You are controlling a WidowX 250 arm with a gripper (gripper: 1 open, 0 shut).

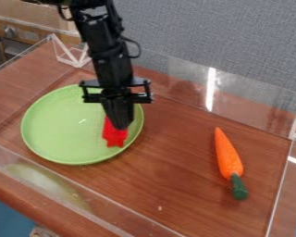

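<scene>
A green plate (62, 134) lies on the wooden counter, with a red object (115, 139) on its right part. The black gripper (118, 118) hangs low over that red object, its fingers together and hiding much of it; whether anything is between them is hard to see. An orange toy carrot (228, 157) with a green top lies on the counter to the right of the plate.
A grey wall (225, 42) stands behind, with clear plastic edging along the counter (176, 185). The wood between plate and carrot is clear. A clear plastic corner bracket is at the back left.
</scene>
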